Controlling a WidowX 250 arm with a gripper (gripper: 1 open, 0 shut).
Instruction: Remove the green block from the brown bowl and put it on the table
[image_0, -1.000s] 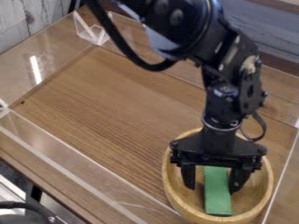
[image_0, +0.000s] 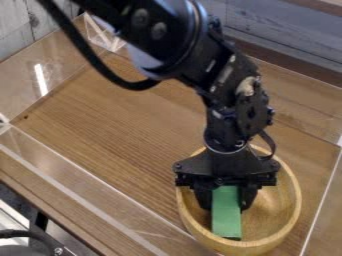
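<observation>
The green block (image_0: 226, 220) shows its lower end inside the brown bowl (image_0: 282, 227), at the lower right of the camera view. My black gripper (image_0: 229, 192) reaches down over the bowl, shut on the block's upper part. Its fingers hide that end of the block. Whether the block touches the bowl's floor cannot be made out.
The wooden table (image_0: 114, 125) is bare to the left of the bowl and behind it. A clear stand (image_0: 102, 32) is at the far left back. Dark cables (image_0: 30, 236) lie at the lower left, past the table's edge.
The gripper has closed in on the block from both sides. Arm, block and bowl have shifted slightly left, and the block's tip sits a little higher in the view.
</observation>
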